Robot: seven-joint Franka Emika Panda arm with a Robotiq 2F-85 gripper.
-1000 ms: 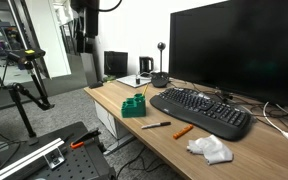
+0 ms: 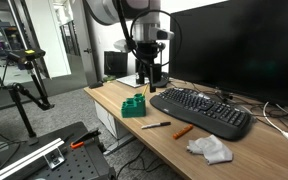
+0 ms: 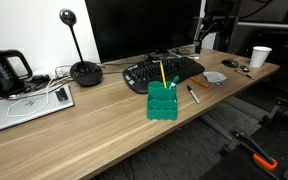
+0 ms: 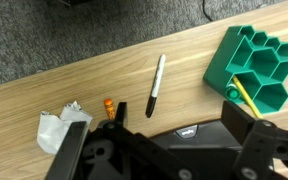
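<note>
A dark pen with a pale front part (image 4: 157, 84) lies on the wooden desk, in the middle of the wrist view. To one side stands a green hexagonal pen holder (image 4: 252, 66) with a yellow pencil (image 4: 246, 93) in it. An orange marker (image 2: 182, 131) and a crumpled white cloth (image 2: 210, 150) lie on the pen's other side. My gripper (image 2: 149, 78) hangs above the desk, clear of everything. Its fingers are apart in the wrist view, the fingers open with nothing between them.
A black keyboard (image 2: 202, 112) stretches along the back of the desk, before a large monitor (image 2: 239, 50). A white cup (image 3: 261, 55) stands at the far end. Bare desk (image 3: 79, 118) lies on the holder's other side.
My gripper has come down and moved right in exterior view 1, from high at the upper left to above the desk near the holder and pen. The desk objects have not moved.
</note>
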